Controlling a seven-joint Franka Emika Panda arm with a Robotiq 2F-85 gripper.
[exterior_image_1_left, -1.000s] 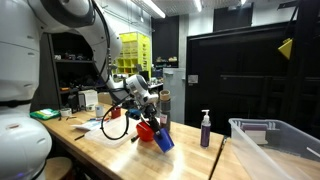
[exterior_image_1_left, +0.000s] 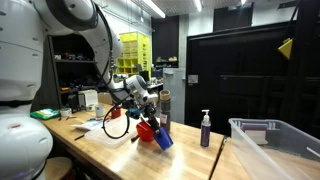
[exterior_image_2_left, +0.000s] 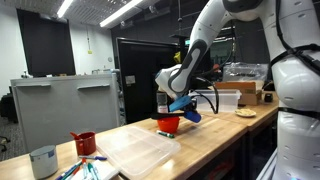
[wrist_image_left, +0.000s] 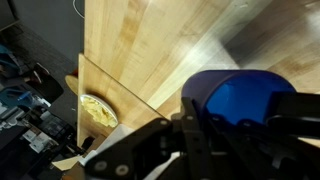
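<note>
A blue cup (exterior_image_1_left: 164, 139) is held tilted over the wooden table, with my gripper (exterior_image_1_left: 154, 127) shut on it by the rim. In the wrist view the cup's blue inside (wrist_image_left: 245, 97) fills the area by my dark fingers and looks empty in the part that shows. A red bowl (exterior_image_1_left: 145, 131) stands close beside the cup on the table; exterior view 2 also has the red bowl (exterior_image_2_left: 168, 125) to the left of the blue cup (exterior_image_2_left: 193, 117). Whether the cup touches the table or the bowl, I cannot tell.
A pump bottle (exterior_image_1_left: 205, 130) stands behind and right of the cup. At the right is a large clear bin (exterior_image_1_left: 270, 155). A white tray (exterior_image_2_left: 140, 150), a red mug (exterior_image_2_left: 85, 144), a grey pot (exterior_image_2_left: 43, 160) and several markers lie on the other side. Bare wood surrounds the cup's front.
</note>
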